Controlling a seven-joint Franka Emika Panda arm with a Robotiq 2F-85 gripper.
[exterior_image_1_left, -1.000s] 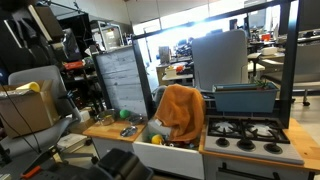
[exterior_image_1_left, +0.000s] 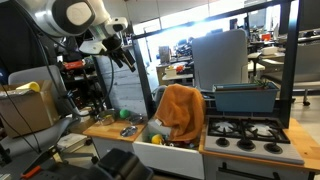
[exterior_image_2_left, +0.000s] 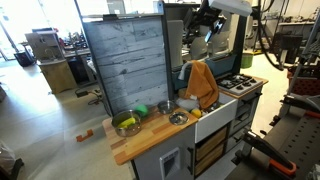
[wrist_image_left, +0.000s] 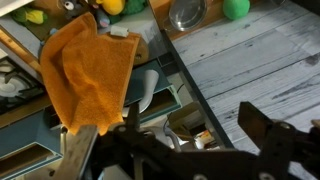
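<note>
My gripper (exterior_image_1_left: 127, 47) is high in the air at the upper left in exterior view 1, open, with nothing between its fingers. An orange cloth (exterior_image_1_left: 182, 110) lies draped at the back of the open white drawer (exterior_image_1_left: 175, 158), well below and apart from the gripper. Several small colourful objects are partly visible beside the cloth. In the wrist view the cloth (wrist_image_left: 92, 75) appears at the left, beyond the dark fingers, which stand wide apart along the bottom edge.
A stove (exterior_image_1_left: 250, 138) with black grates sits right of the cloth, and a blue-grey bin (exterior_image_1_left: 245, 100) behind it. On the wooden counter stand metal bowls, one (exterior_image_2_left: 126, 120) with something yellow inside, and a green object (wrist_image_left: 236, 8). A dark upright post rises behind the drawer.
The arm has swung in from the left edge of exterior view 1 toward the counter, bringing the gripper rightward. The cloth, drawer and stove have stayed put.
</note>
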